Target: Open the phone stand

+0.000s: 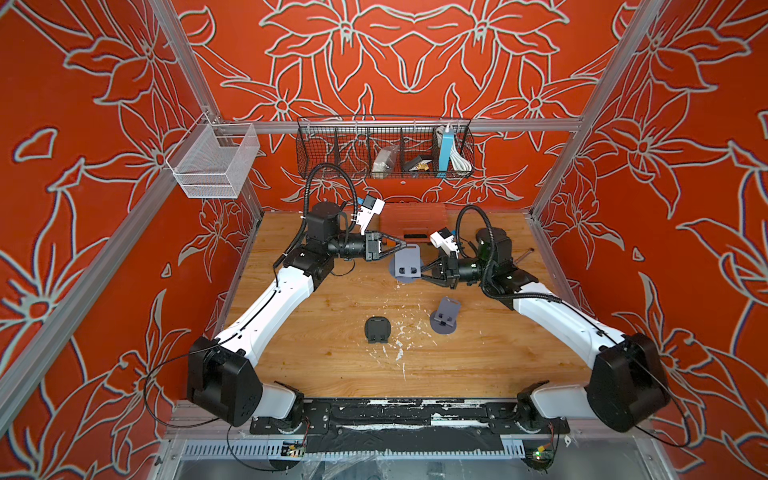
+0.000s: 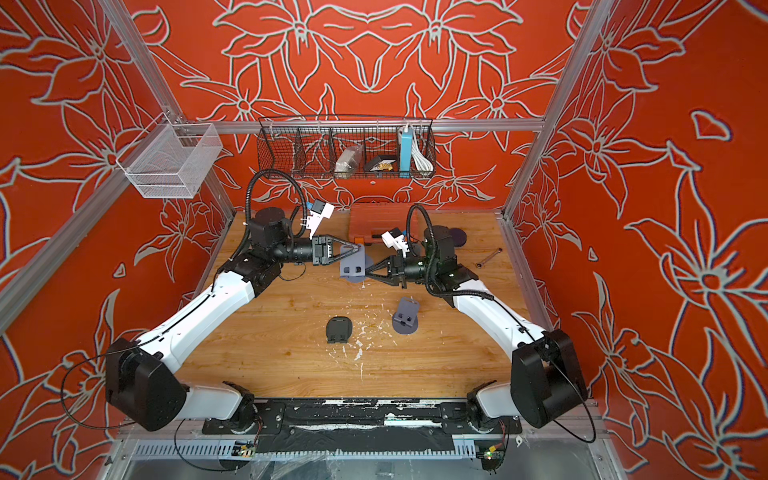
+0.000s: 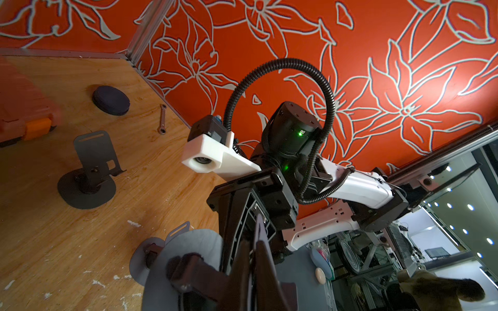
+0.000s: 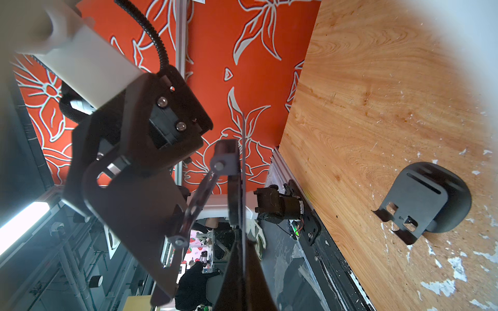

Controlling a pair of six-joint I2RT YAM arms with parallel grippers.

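A grey phone stand hangs between my grippers above the table's middle, its slotted plate facing the front and a round base behind it. My left gripper is at the stand's upper left, part open; whether it touches the plate is unclear. My right gripper is shut at the stand's lower right, gripping a thin edge as far as the views show. A second grey stand stands partly raised at the front right; a dark folded stand lies at the front centre.
An orange case lies at the back, with a dark disc and a wrench to its right. Wire baskets hang on the walls. The left of the table is clear.
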